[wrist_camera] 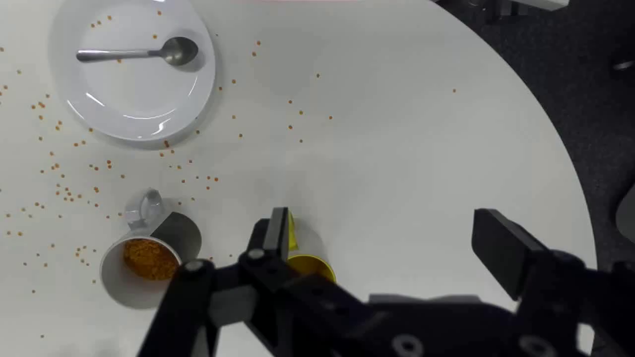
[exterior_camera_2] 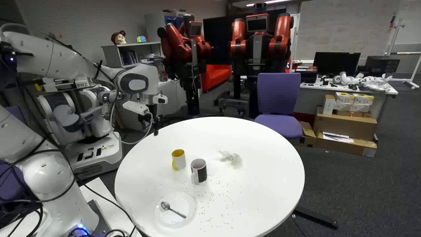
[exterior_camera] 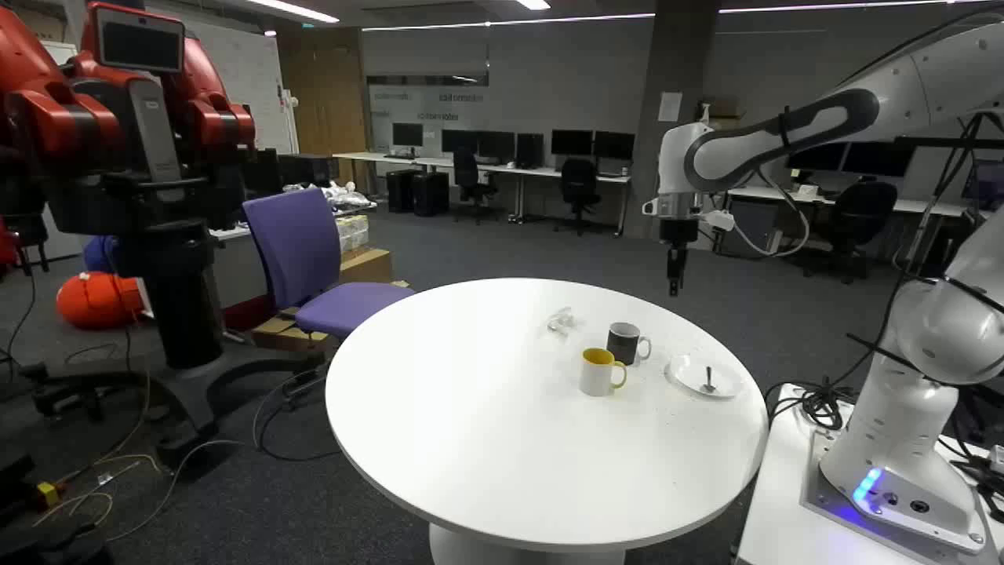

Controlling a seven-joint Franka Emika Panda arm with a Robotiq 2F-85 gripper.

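Note:
My gripper is open above the round white table, its two dark fingers wide apart with nothing between them. Below the left finger, partly hidden by it, is a white mug with a yellow inside (wrist_camera: pixel 312 265). Beside it stands a black and white mug (wrist_camera: pixel 178 237), holding orange grains in the wrist view. A white plate (wrist_camera: pixel 131 95) bears a metal spoon (wrist_camera: pixel 178 51). In exterior view 2 the gripper (exterior_camera_2: pixel 156 126) hangs near the table's edge, apart from the yellow-lined mug (exterior_camera_2: pixel 179 160) and the dark mug (exterior_camera_2: pixel 199 170).
Small orange grains lie scattered on the table (exterior_camera_2: pixel 252 197) around the plate and mugs. A crumpled clear wrapper (exterior_camera_2: pixel 231 158) lies beyond the dark mug. Much of the tabletop is bare. A purple chair (exterior_camera_2: pixel 278 98) stands at the table's far side.

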